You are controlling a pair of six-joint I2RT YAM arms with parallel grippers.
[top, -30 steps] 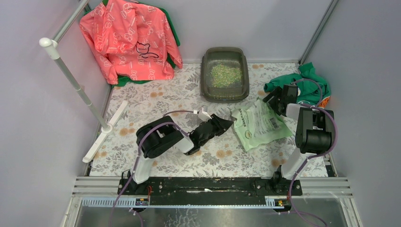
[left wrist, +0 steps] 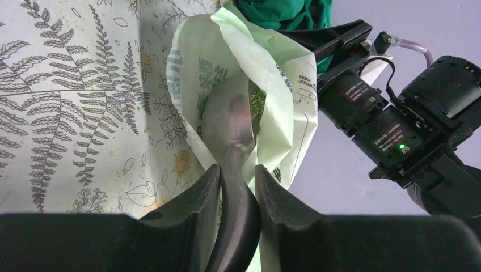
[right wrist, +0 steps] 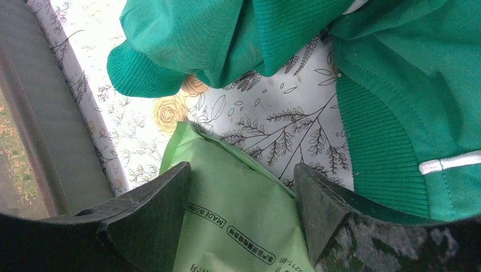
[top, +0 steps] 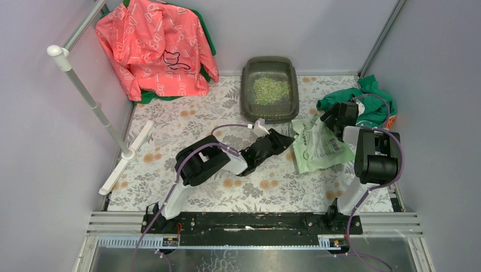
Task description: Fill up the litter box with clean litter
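The grey litter box (top: pixel 246 90), with a thin patch of green pellets inside, stands at the back centre. A pale green litter bag (top: pixel 317 153) lies in front of it, its mouth open in the left wrist view with pellets (left wrist: pixel 256 103) showing. My left gripper (top: pixel 289 139) is shut on a grey scoop (left wrist: pixel 238 232), whose head reaches into the bag's mouth. My right gripper is part open, its fingers either side of the bag's far corner (right wrist: pixel 232 215).
Green clothing (right wrist: pixel 397 96) lies at the right behind the bag. A pink garment (top: pixel 147 51) hangs at the back left beside a white rack (top: pixel 91 96). The table's left and front middle are clear.
My left gripper has moved right and toward the back, and the bag's left end has shifted with it. My right gripper has moved only slightly.
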